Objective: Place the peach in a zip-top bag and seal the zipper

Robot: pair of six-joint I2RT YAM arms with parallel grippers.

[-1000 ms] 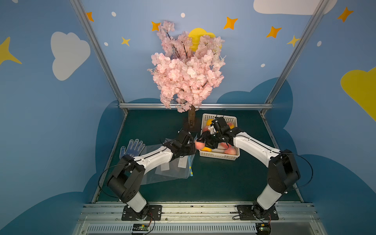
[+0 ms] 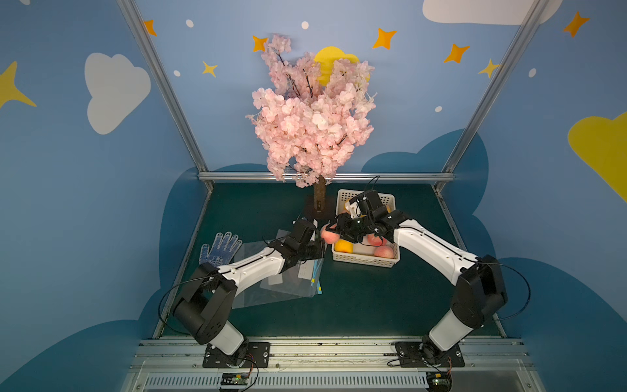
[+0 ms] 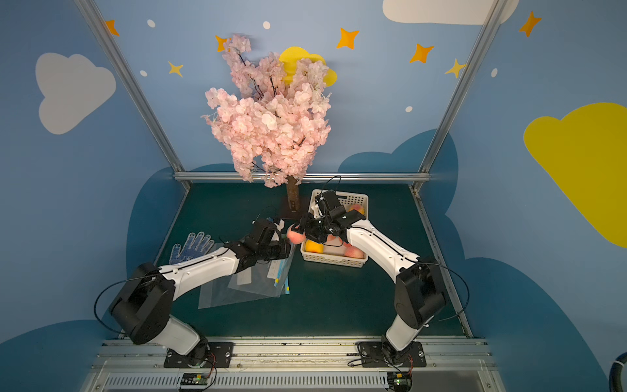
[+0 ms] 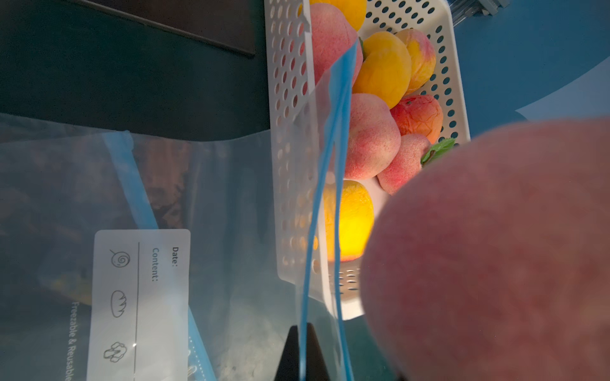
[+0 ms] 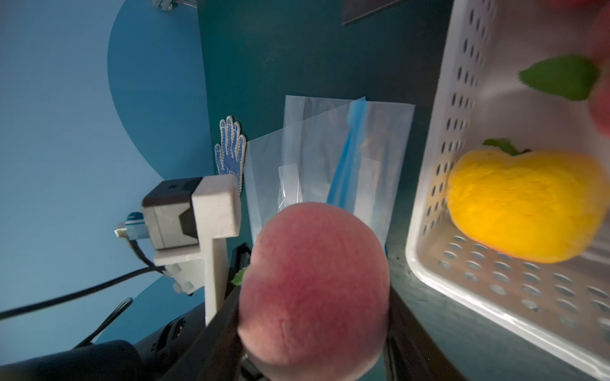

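Note:
A pink peach is in my right gripper, which is shut on it above the left edge of the fruit basket; it fills the right of the left wrist view. My left gripper is shut on the blue-zippered edge of a clear bag, holding it upright beside the peach. The two zipper strips show slightly apart. More clear bags with white labels lie flat on the table beneath.
A white basket of peaches and yellow fruit stands right of the bags. A blue dotted glove lies left. The blossom tree stands behind. The table's front right is clear.
My left gripper has stayed about in place.

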